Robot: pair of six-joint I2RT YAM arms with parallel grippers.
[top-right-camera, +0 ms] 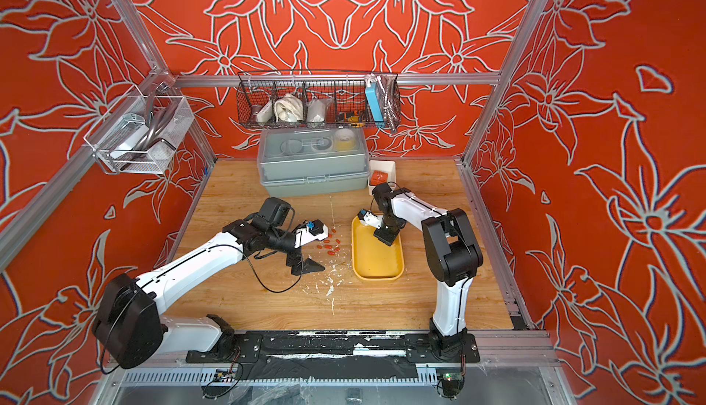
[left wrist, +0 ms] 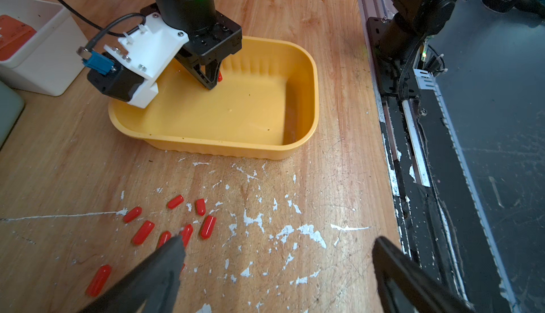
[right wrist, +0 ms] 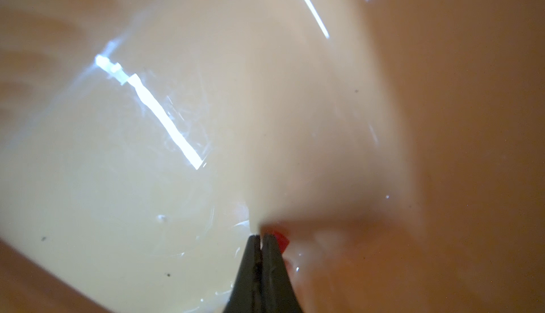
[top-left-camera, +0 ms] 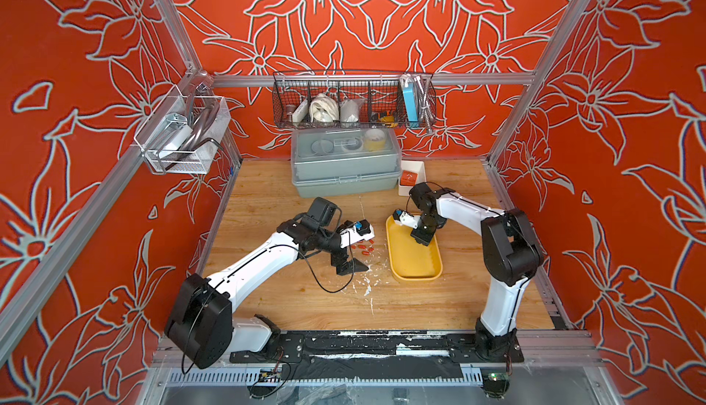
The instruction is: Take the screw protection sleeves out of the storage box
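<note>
In the right wrist view my right gripper is down inside the yellow box, fingertips together. A red sleeve (right wrist: 281, 240) lies right beside those tips, partly hidden by them; no sleeve shows between the fingers. The left wrist view shows a bit of the same red sleeve (left wrist: 219, 76) next to the right fingers. My left gripper stands wide open above the table with nothing between its fingers. Several loose red sleeves (left wrist: 143, 232) lie scattered on the wood left of the box, some partly covered by a left finger.
Behind the box is a white bin (top-left-camera: 412, 172) with something red in it. A grey lidded case (top-left-camera: 345, 158) stands at the back, under a wire basket (top-left-camera: 353, 103). Bare table lies in front of and right of the yellow box.
</note>
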